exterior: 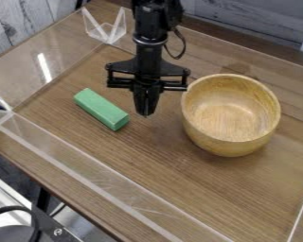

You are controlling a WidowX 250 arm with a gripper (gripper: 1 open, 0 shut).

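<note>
My black gripper (147,95) hangs above the wooden table (167,203) in the middle of the camera view, its narrow fingertips close together with nothing visible between them. A green block (101,109) lies on the table to the left of the gripper, apart from it. A large light wooden bowl (230,113) stands to the right, close beside the gripper's body.
A clear plastic object (105,23) is at the back left, and black cables (18,222) lie at the lower left edge. The front middle of the table is bare, as is the area at the back right.
</note>
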